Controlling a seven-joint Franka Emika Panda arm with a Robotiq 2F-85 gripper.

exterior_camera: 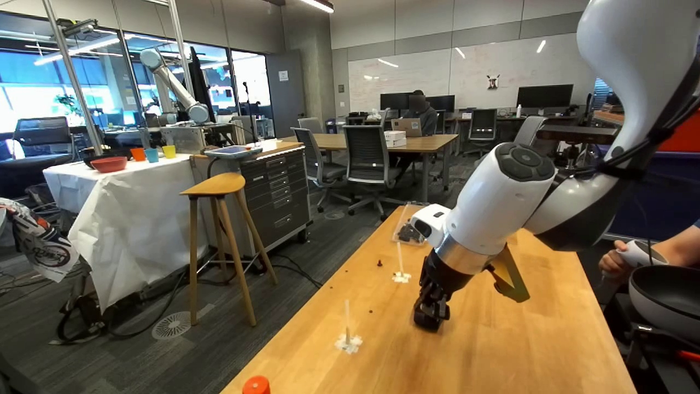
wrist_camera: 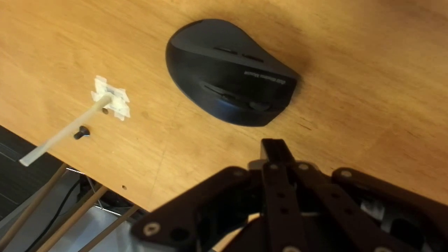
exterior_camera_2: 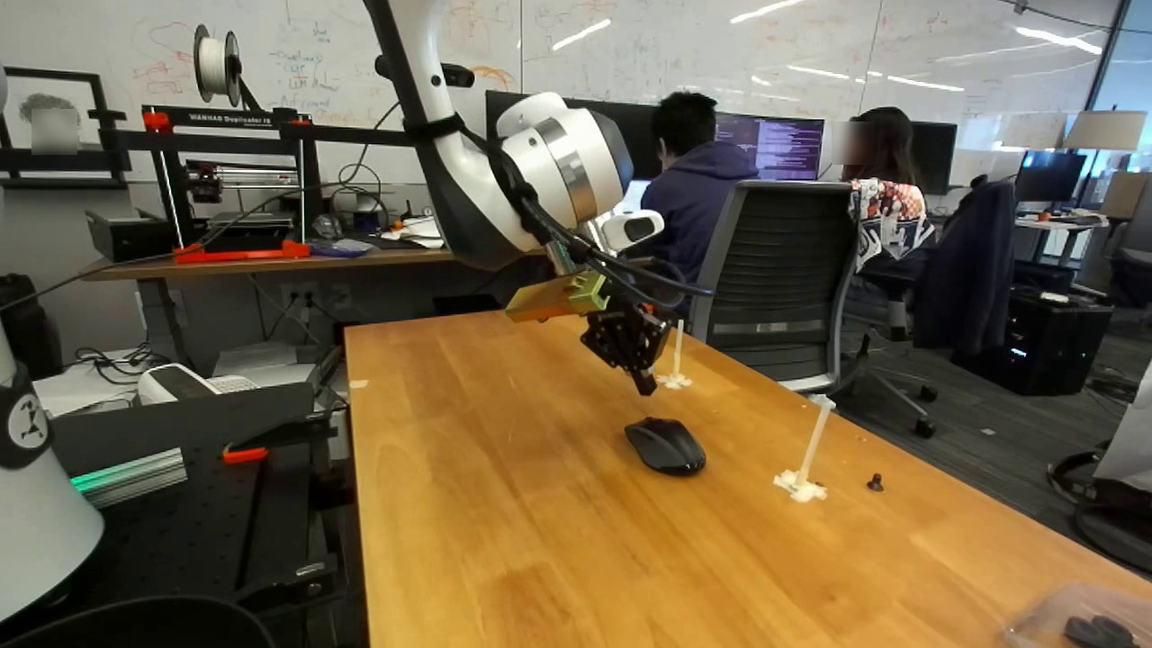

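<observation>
A black computer mouse (wrist_camera: 226,71) lies on the wooden table, its narrower end toward my gripper in the wrist view. In exterior view 2 the mouse (exterior_camera_2: 665,446) sits in plain sight, with my gripper (exterior_camera_2: 648,378) hanging above and beyond it. My fingers come together at their tips in the wrist view, so the gripper is shut, and nothing shows between them. From exterior view 1 the gripper (exterior_camera: 433,305) overlaps the mouse (exterior_camera: 428,320) and partly hides it.
Two thin white sticks stand taped to the table; the nearer stick (exterior_camera: 348,318) is in exterior view 1. A loose dark screw (exterior_camera_2: 876,482) lies near the table edge. Beside the arm is a clear tray (exterior_camera: 408,226) of small dark parts. The table's near end in exterior view 2 is mostly clear.
</observation>
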